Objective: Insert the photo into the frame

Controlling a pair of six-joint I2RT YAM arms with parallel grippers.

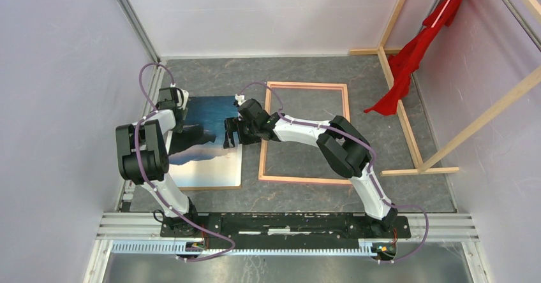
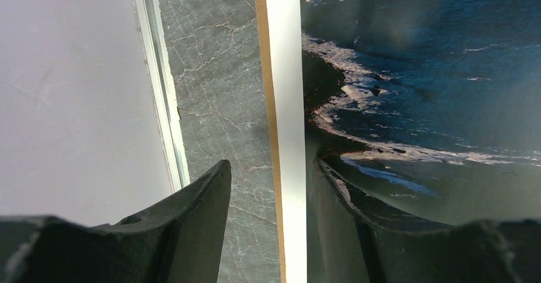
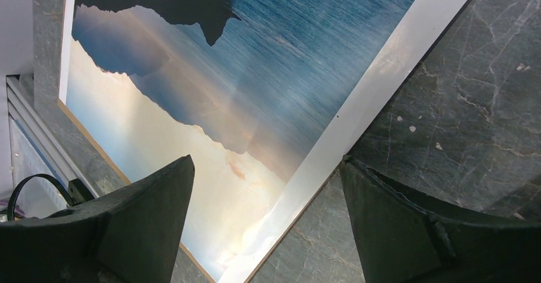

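Note:
The photo (image 1: 214, 114), a blue panel with a dark coastline and a pale lower part, lies flat on the left of the table. In the left wrist view its white edge (image 2: 288, 130) runs between the fingers of my left gripper, which is part open with a gap on both sides. My right gripper stands open around the photo's opposite white border (image 3: 357, 114), one finger over the picture and the other over the grey table. To the right lies the empty wooden frame (image 1: 306, 180), partly covered by my right arm.
A wooden stand (image 1: 408, 136) with red cloth (image 1: 415, 53) hanging on it occupies the right side. A wall (image 2: 76, 104) rises close to the photo's left edge. Bare grey table (image 1: 217, 76) shows behind the photo.

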